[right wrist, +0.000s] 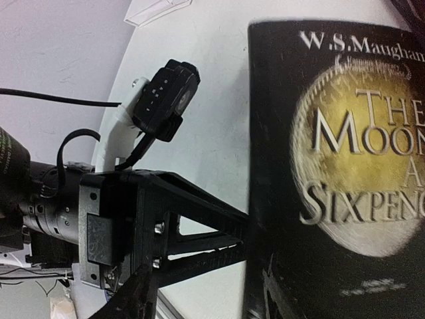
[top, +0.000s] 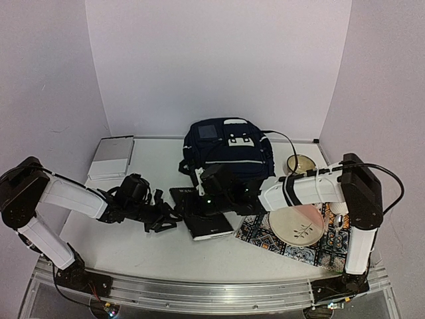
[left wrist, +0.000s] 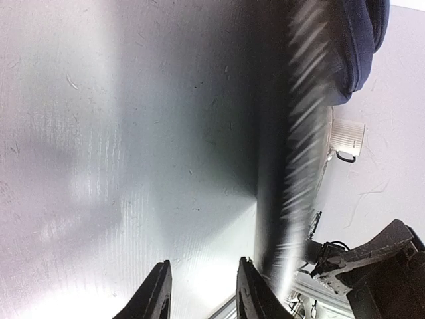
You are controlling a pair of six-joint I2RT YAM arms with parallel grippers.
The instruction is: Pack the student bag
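A black book (top: 209,229) with its front cover up lies tilted in front of the bag, partly hidden by my right arm. My left gripper (top: 176,219) is at its left edge. In the left wrist view, the fingers (left wrist: 157,292) stand apart with nothing between them, and the blurred book (left wrist: 302,126) is beside the right one. My right gripper (top: 188,207) is over the book. In the right wrist view its fingers (right wrist: 143,296) are apart, one in front of the book's cover (right wrist: 362,199). The dark blue backpack (top: 232,149) sits upright behind.
A white box-like object (top: 111,158) lies at the back left. On the right are a patterned mat (top: 255,232), a plate (top: 295,232), a spoon (top: 339,222) and a bowl (top: 302,163). The front left of the table is clear.
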